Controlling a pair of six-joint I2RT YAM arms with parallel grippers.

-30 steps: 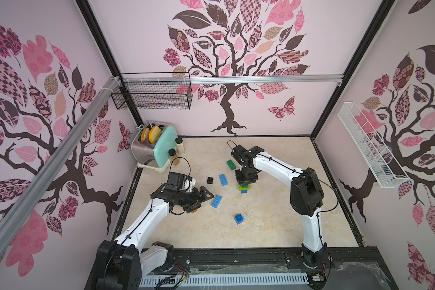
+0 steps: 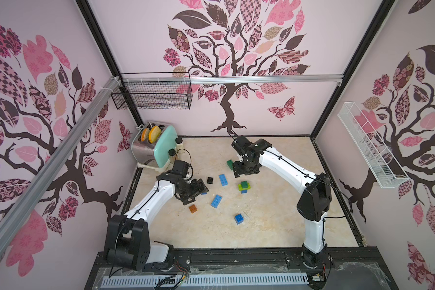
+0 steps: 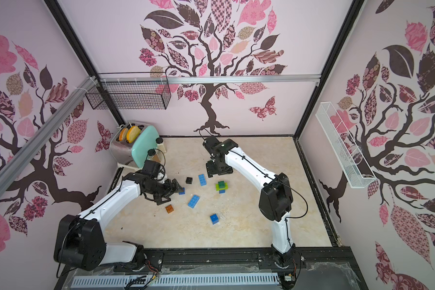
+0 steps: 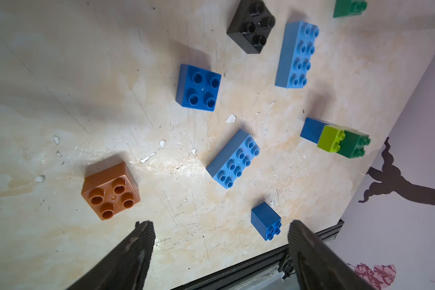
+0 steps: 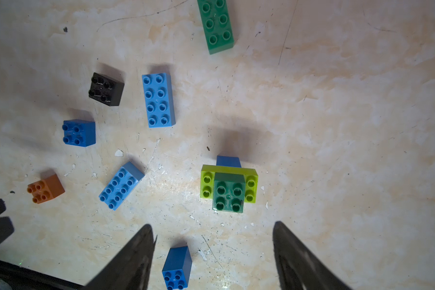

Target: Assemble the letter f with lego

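A small stack stands right of the table's middle: a blue brick [image 5: 228, 161] at the bottom, a long lime brick [image 5: 206, 184] across it, and a green square brick [image 5: 229, 192] on top. Above and behind this stack is my right gripper, open and empty. My left gripper is open too, nothing between its fingers, over the table's left part. Loose on the table lie a dark blue square brick [image 4: 198, 88], an orange-brown brick [image 4: 112, 192], a light blue long brick [image 4: 234, 159] and another blue square brick [image 4: 265, 221].
A second light blue long brick [image 5: 158, 100], a black brick [image 5: 106, 89] and a green long brick [image 5: 215, 26] lie farther back. A toaster [image 2: 153, 145] and bottles fill the back left corner. The table's right side is clear.
My right gripper has risen back off the stack, leaving its green top brick in view. My left arm has swung back, uncovering the orange-brown brick.
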